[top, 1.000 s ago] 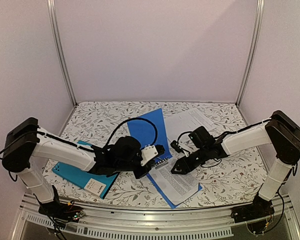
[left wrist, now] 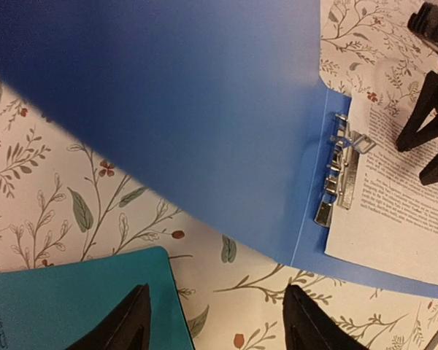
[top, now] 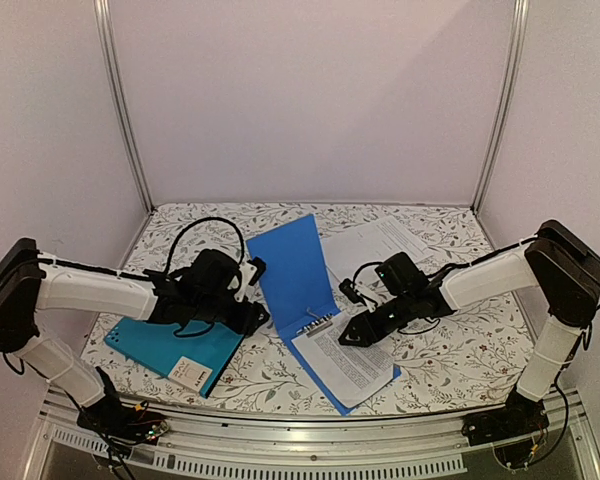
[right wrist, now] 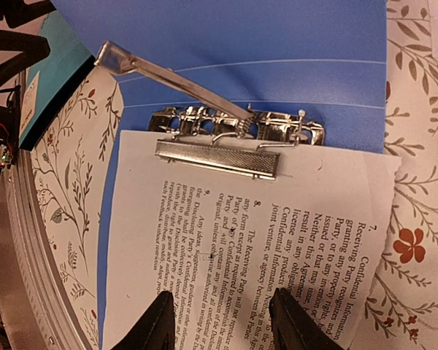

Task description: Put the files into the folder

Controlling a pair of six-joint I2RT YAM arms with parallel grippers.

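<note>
A blue folder (top: 290,260) lies open, its metal clip (right wrist: 217,160) with lever raised and a stack of printed papers (right wrist: 226,219) on its lower half, under the clip's plate. My left gripper is open above the table beside the folder's spine, nothing between its fingers. My right gripper is low over the papers, fingers apart, tips at the printed sheet; whether they touch it is unclear.
A teal folder (top: 160,350) with a label lies at front left, partly under the left arm. Loose printed sheets (top: 380,240) lie behind the right gripper at back right. The right table edge area is clear.
My left arm has moved left and toward the back, away from the clip and papers. The right arm has barely moved.
</note>
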